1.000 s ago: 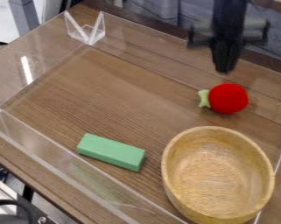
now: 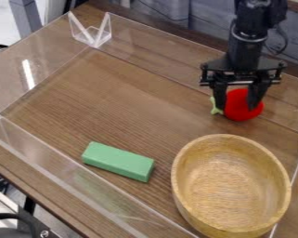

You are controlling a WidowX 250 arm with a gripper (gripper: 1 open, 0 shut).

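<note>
My black gripper (image 2: 241,82) hangs at the upper right, down over a red ball-like object (image 2: 245,108) with a small pale green piece (image 2: 215,109) at its left side. The fingers come down around the top of the red object; whether they touch it or how far they are apart is hard to tell.
A large yellow bowl (image 2: 185,186) sits at the lower right. A green block (image 2: 118,160) lies at the lower left of it. A clear wire-like holder (image 2: 92,28) stands at the back left. The middle and left of the wooden table are otherwise clear.
My gripper has come down and forward from the back of the table to the red object, which looks to be in the same place.
</note>
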